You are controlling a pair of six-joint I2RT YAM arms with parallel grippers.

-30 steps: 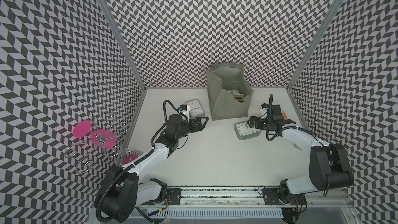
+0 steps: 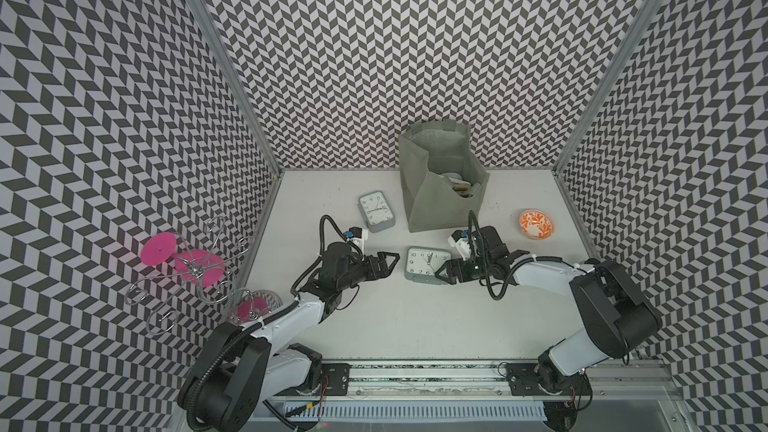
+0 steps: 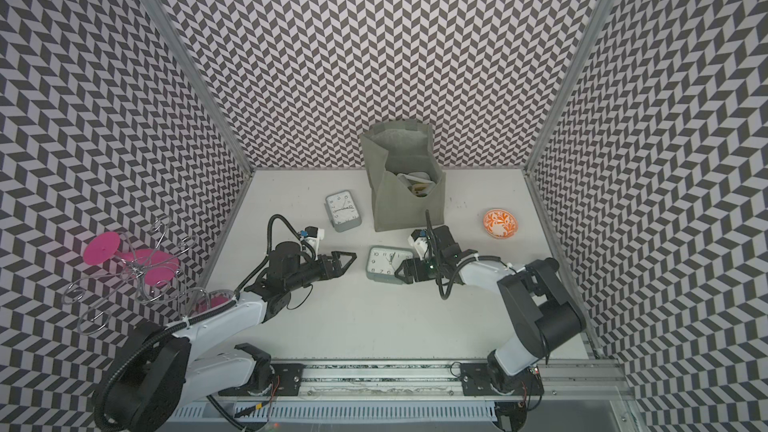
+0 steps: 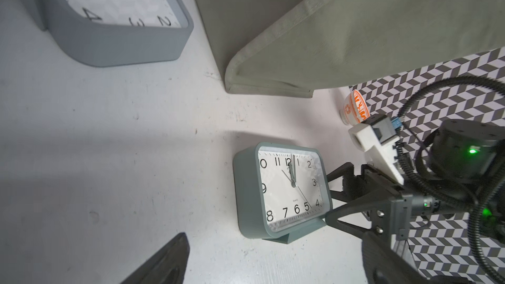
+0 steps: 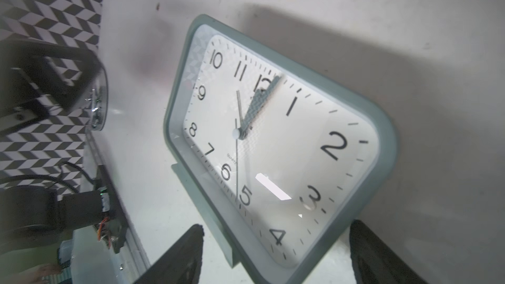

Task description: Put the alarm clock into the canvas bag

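Note:
A grey-green alarm clock (image 2: 427, 261) with a white face is in the middle of the table, tilted in the right wrist view. My right gripper (image 2: 445, 270) is at its right side with fingers spread apart. In the left wrist view those fingertips meet the side and lower right corner of that clock (image 4: 294, 189); I cannot tell whether it rests fully on the table. My left gripper (image 2: 392, 263) stands open and empty to the clock's left. The canvas bag (image 2: 442, 206) is upright behind, open at the top, with something pale inside. A second similar clock (image 2: 376, 210) lies left of the bag.
An orange-and-white bowl (image 2: 536, 224) sits at the right. A wire stand with pink discs (image 2: 200, 268) is at the far left. The front of the table is clear.
The clock and my right gripper have shifted left and towards the front, into the middle. My left gripper has come slightly forward, uncovering the second clock. The bowl is now uncovered.

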